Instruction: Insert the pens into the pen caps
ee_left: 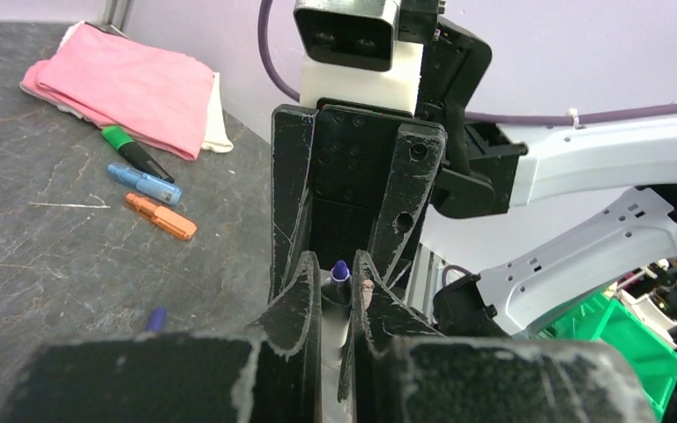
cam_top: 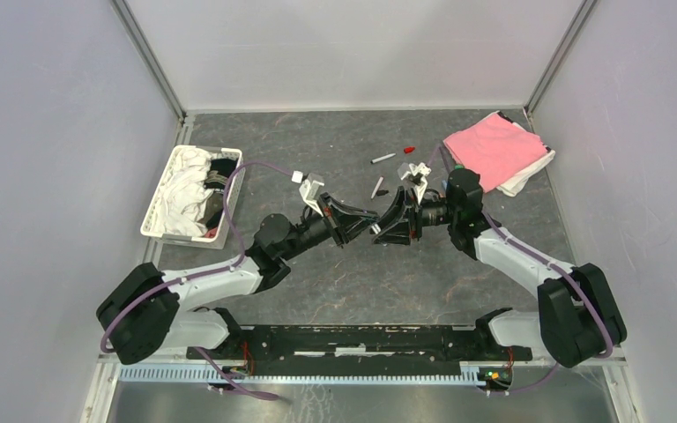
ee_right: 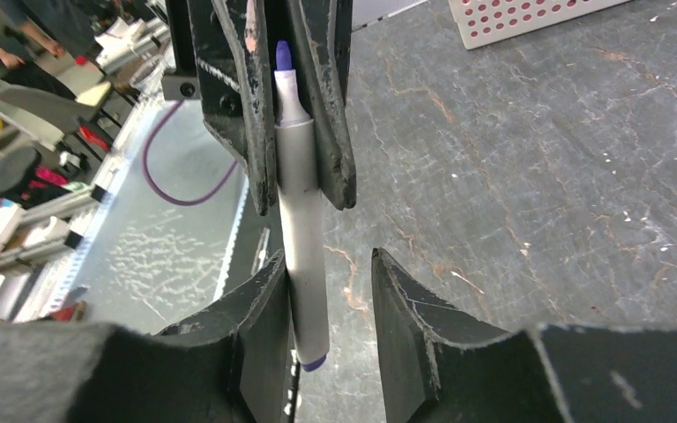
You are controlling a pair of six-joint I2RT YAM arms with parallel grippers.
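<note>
A white marker with a purple tip (ee_right: 300,229) stands upright between the grippers at the centre of the top view. My left gripper is shut on its upper part, tip showing above the fingers. My right gripper is open around the lower part, the marker beside one finger. On the table lie loose white markers (cam_top: 382,159), a red cap (cam_top: 409,150), and, in the left wrist view, green (ee_left: 132,152), blue (ee_left: 144,181) and orange (ee_left: 160,216) markers or caps.
A white basket (cam_top: 152,211) with cloths stands at the left. Pink and white folded cloths (cam_top: 494,150) lie at the back right. The front of the table between the arms is clear.
</note>
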